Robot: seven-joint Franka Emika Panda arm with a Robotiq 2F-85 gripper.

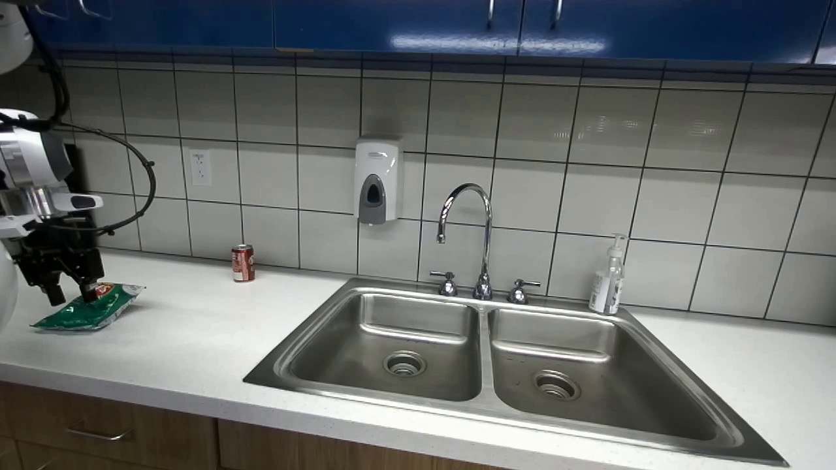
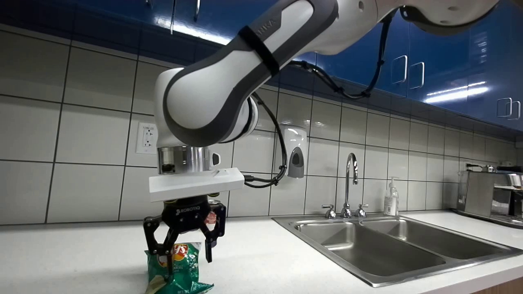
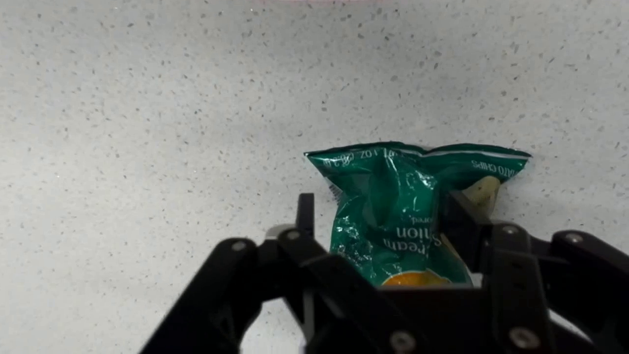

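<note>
A green bag of chips (image 1: 90, 312) lies on the counter at the left of the first exterior view. Low over it, my gripper (image 2: 189, 258) points down, its fingers apart. In the wrist view one finger (image 3: 305, 213) is beside the bag's left edge, over bare counter. The other finger (image 3: 463, 227) overlaps the right part of the green bag (image 3: 377, 200). Whether either fingertip touches the bag cannot be told. The bag's lower end is hidden behind the gripper in the wrist view.
A red can (image 1: 243, 264) stands near the tiled wall, to the bag's right. Farther right are the double sink (image 1: 486, 352), its faucet (image 1: 487, 235) and a soap bottle (image 1: 608, 282). Counter between bag and sink is clear.
</note>
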